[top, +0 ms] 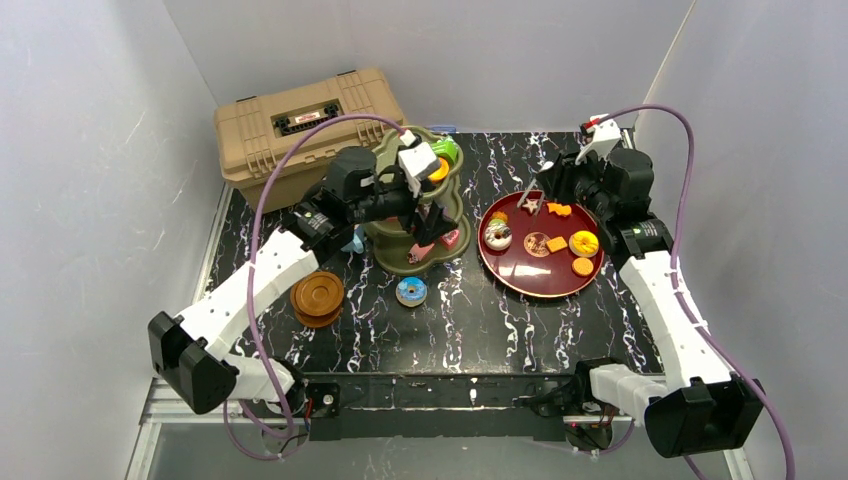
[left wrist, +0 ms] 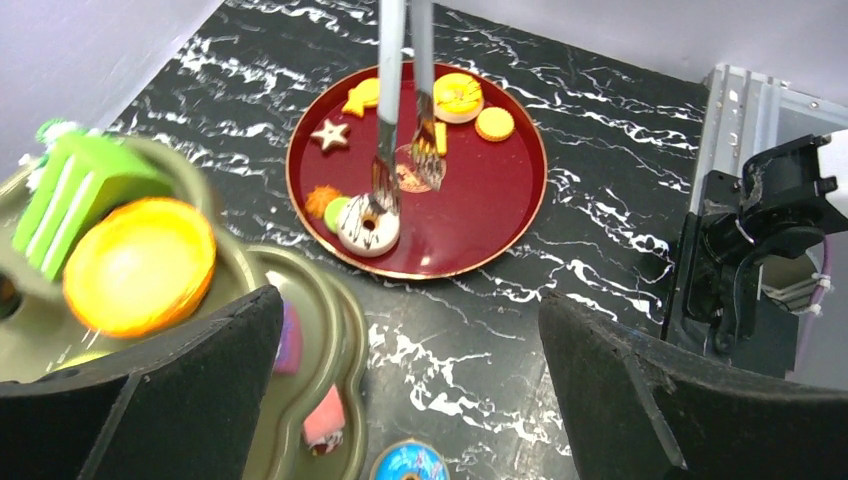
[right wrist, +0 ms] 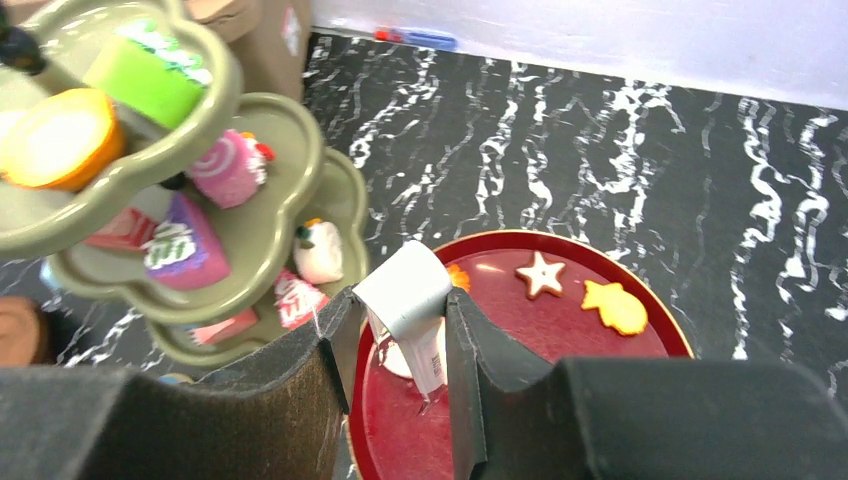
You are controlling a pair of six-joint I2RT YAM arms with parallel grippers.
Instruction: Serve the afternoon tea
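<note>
A red round tray (top: pixel 515 270) holds pastries and cookies, among them a white donut (left wrist: pixel 365 232), a star cookie (right wrist: pixel 542 273) and several yellow pieces. My right gripper is shut on metal tongs (right wrist: pixel 410 290), whose tips hang over the tray. My left gripper (top: pixel 430 225) stands open above the green tiered stand (right wrist: pixel 240 100), its fingers empty in its wrist view. The stand carries cakes and sweets, including a green piece (left wrist: pixel 90 195) and an orange round one (left wrist: pixel 135 270).
A blue donut (top: pixel 411 291) lies on bare table in front of the stand. Brown coasters (top: pixel 318 292) sit front left. A tan case (top: pixel 270 150) is at the back left, a blue cup (top: pixel 354 240) mostly hidden by the left arm.
</note>
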